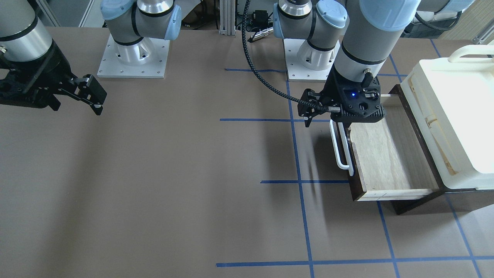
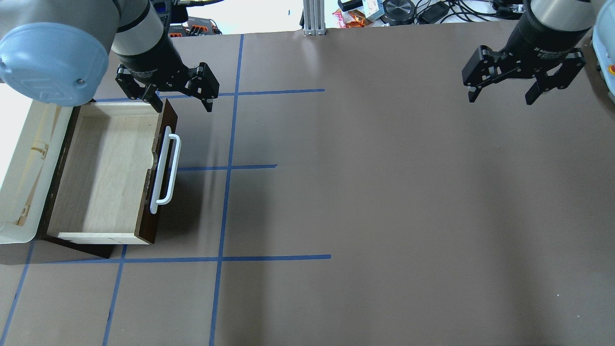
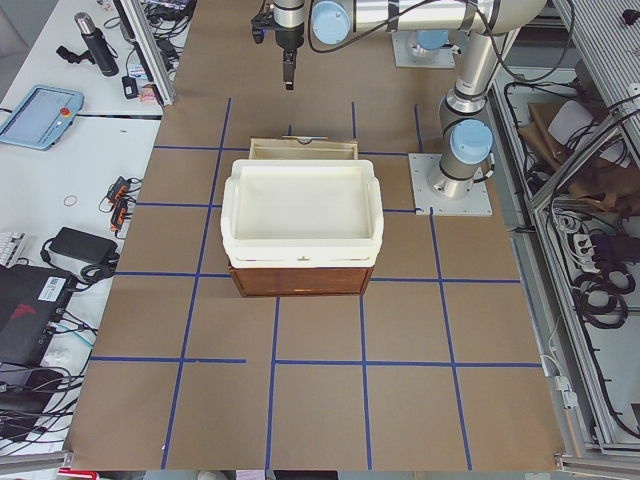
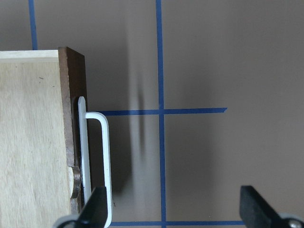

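Note:
A wooden drawer (image 1: 389, 153) with a pale floor and dark front is pulled out and empty; its white handle (image 1: 338, 148) faces the open table. The same drawer (image 2: 106, 173) shows in the top view. My gripper (image 1: 331, 111) hangs above the drawer's far end near the handle, its fingers apart with nothing between them. In the wrist view the handle (image 4: 105, 156) lies lower left, beside the left finger, below the open gripper.
A white tray (image 3: 302, 215) sits on the cabinet beside the drawer. A second arm's gripper (image 2: 522, 80) hangs across the table. The middle of the table is bare, marked with blue tape lines.

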